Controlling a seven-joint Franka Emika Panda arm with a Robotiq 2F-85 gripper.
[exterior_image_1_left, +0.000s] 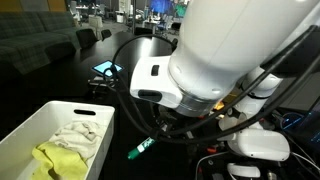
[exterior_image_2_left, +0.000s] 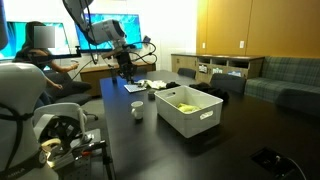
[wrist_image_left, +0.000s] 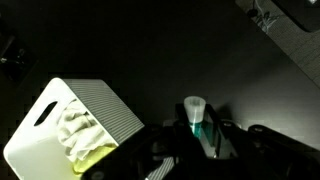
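A slim green marker-like object (exterior_image_1_left: 143, 148) shows at a slant below the arm in exterior view 1. In the wrist view, this marker (wrist_image_left: 196, 112) has a pale, rounded end and a teal body that runs back between the dark fingers. My gripper is shut on it, over the dark table beside the white bin. The fingers are dim, so the exact contact is hard to make out. The white bin (exterior_image_2_left: 190, 127) holds a yellow cloth (exterior_image_1_left: 60, 160) and a whitish cloth (exterior_image_1_left: 75, 139).
A white cup (exterior_image_2_left: 137, 111) stands on the table left of the bin in exterior view 2. Dark cables (exterior_image_2_left: 277, 163) lie near the right side. Wide stretches of the black table (exterior_image_2_left: 190, 160) are bare. A person (exterior_image_2_left: 112, 47) is at the far left.
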